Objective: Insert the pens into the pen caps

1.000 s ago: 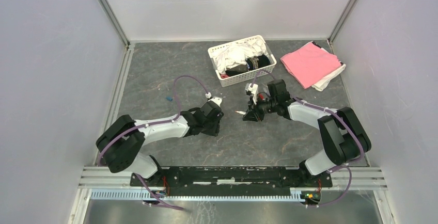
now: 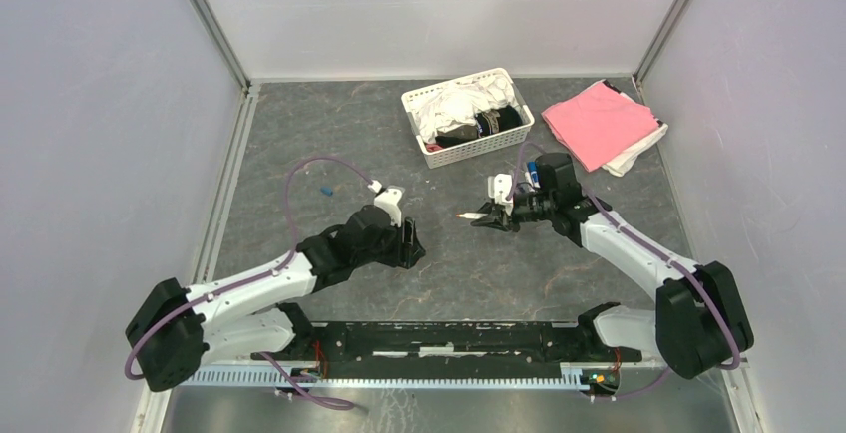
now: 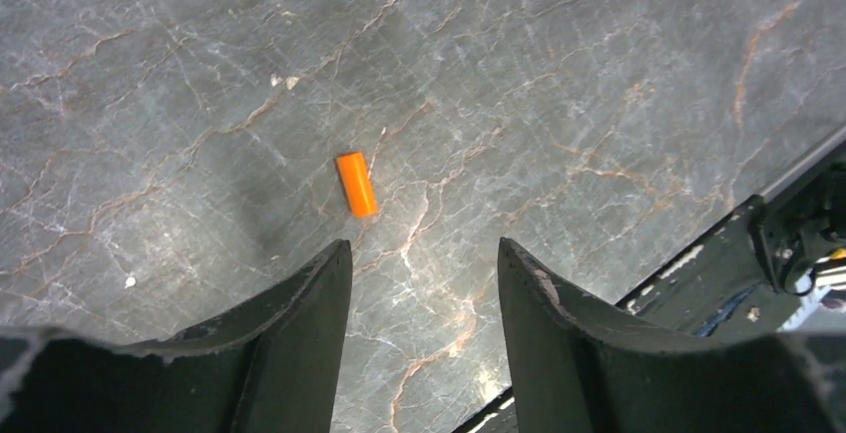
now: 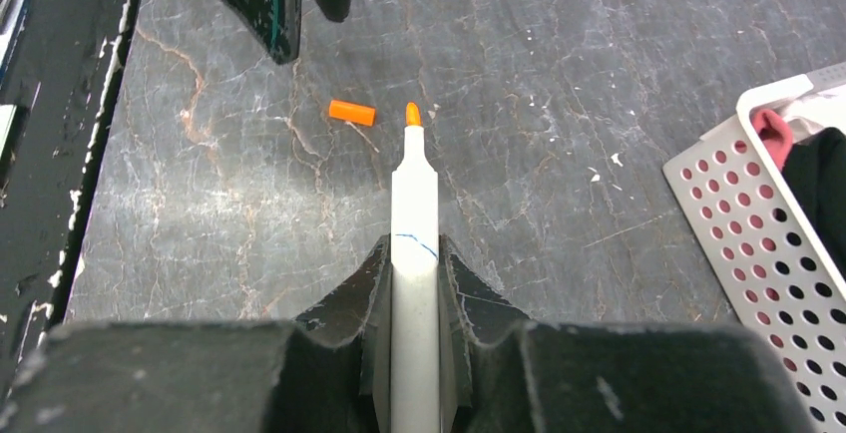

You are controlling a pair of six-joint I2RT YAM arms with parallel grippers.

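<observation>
A white pen with an orange tip (image 4: 413, 204) is held upright in the image by my right gripper, shut on its barrel; in the top view it points left from that gripper (image 2: 487, 216). An orange cap (image 3: 356, 185) lies loose on the table below my left gripper, which stands open and empty. In the right wrist view the cap (image 4: 351, 111) lies left of the pen tip, beneath the left gripper's dark fingers. A small blue piece (image 2: 326, 191) lies at the table's left.
A white basket of cloths (image 2: 449, 157) stands at the back. Folded pink and white cloths (image 2: 599, 119) lie at the back right. Blue pens (image 2: 533, 172) show partly behind the right arm. The table's middle and left are mostly clear.
The left arm has drawn left. The right gripper, with the pen, has shifted slightly and its arm body has moved right.
</observation>
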